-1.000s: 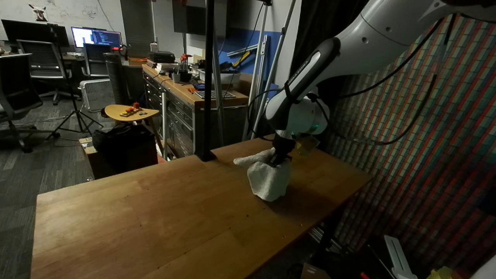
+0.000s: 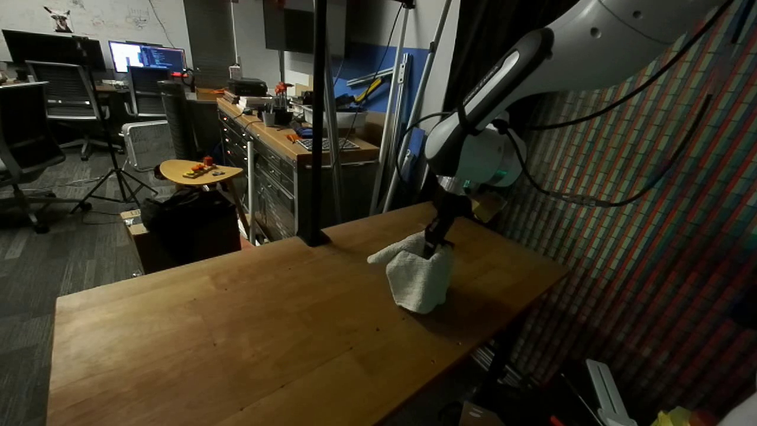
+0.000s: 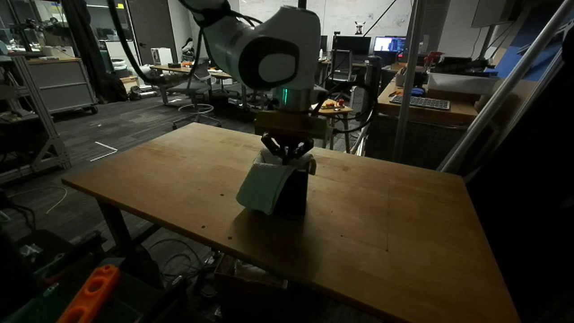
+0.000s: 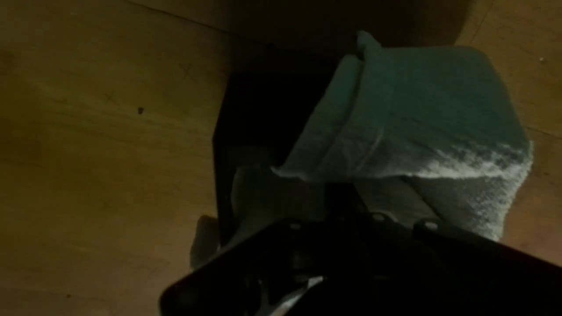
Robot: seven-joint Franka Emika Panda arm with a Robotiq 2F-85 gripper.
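Note:
A pale grey-green cloth hangs in folds over a black box that stands on the wooden table. One flap of the cloth drapes down the box's side, and another part lies inside the top. My gripper points down into the opening, its fingers together and the tips sunk among the folds. In the dark wrist view, the black box shows left of the cloth's flap, with my gripper below. Whether any cloth is pinched between the fingertips is hidden.
Bare wooden tabletop stretches wide to the left in exterior view 1. A dark upright post stands at the table's back edge. The nearer table edge lies not far from the box.
My gripper has moved a little to the right in exterior view 1 and sits slightly higher above the cloth. The cloth has shifted slightly right and down in the picture.

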